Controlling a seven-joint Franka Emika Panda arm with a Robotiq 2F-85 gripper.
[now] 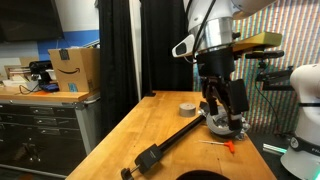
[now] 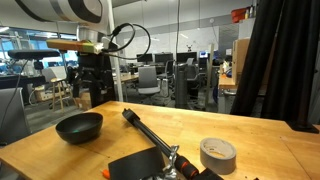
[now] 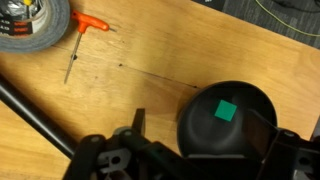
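Observation:
A small green block (image 3: 226, 110) lies inside a round black bowl (image 3: 198, 138) in the wrist view. The same black bowl (image 2: 80, 128) rests near the table's left side in exterior view 2. Above the bowl hangs my gripper (image 2: 86, 98), clear of its rim. The gripper is open, its two fingers (image 3: 138, 121) set wide apart with nothing seen between them. In exterior view 1 only part of the bowl (image 1: 200, 174) shows at the bottom edge.
A long black bar tool (image 2: 158, 140) lies across the wooden table. Near it are a roll of grey tape (image 3: 30, 25), an orange-handled hex key (image 3: 90, 21) and a pale tape roll (image 2: 217, 155). The table's far middle (image 2: 235, 125) is bare.

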